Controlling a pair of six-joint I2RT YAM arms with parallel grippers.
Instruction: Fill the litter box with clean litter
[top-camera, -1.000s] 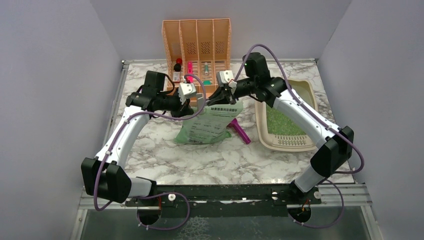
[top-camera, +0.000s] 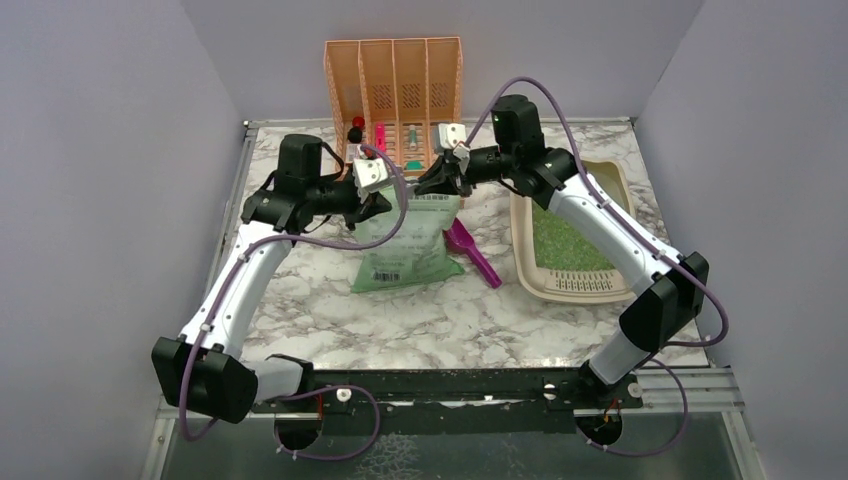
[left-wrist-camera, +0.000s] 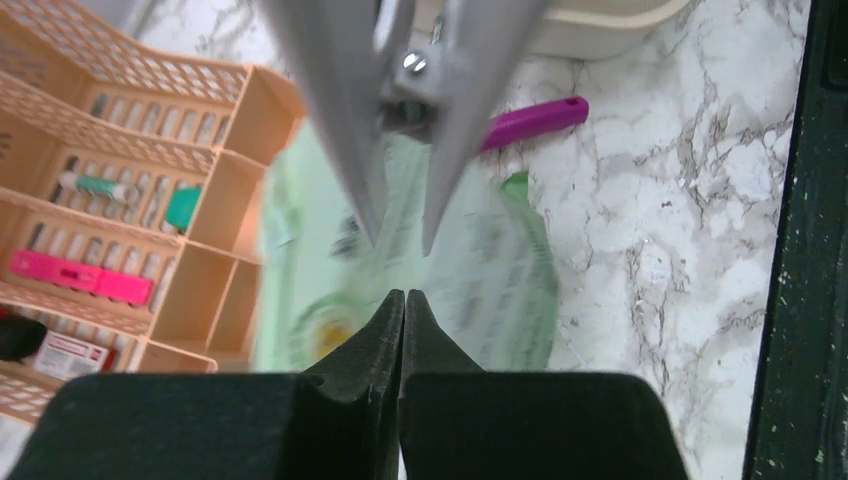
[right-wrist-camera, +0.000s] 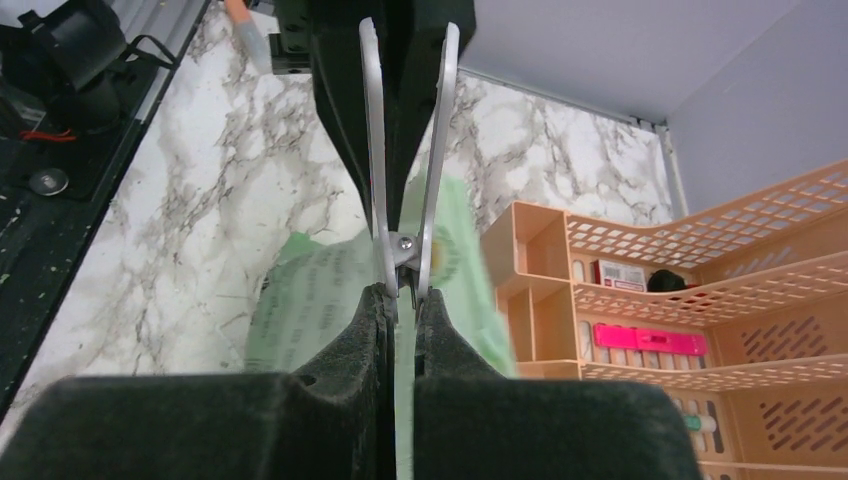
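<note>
A pale green printed litter bag stands at mid-table, its upper end under both arms and its opening not visible. Scissors with silver blades spread in a V are clasped in my right gripper. Their blade tips point toward my left gripper, which is shut above the bag; no bag film shows between its fingers. The bag looks blurred in the left wrist view. To the right, the beige litter box shows green on its floor. A magenta scoop lies between bag and box.
Behind the bag sits an orange divided basket, holding a pink cutter and several small items. The front strip of the marble table is clear.
The bag has turned and its top edge has shifted left. My left gripper has moved slightly back, and the right one has moved back a little too. More of the scoop's head shows.
</note>
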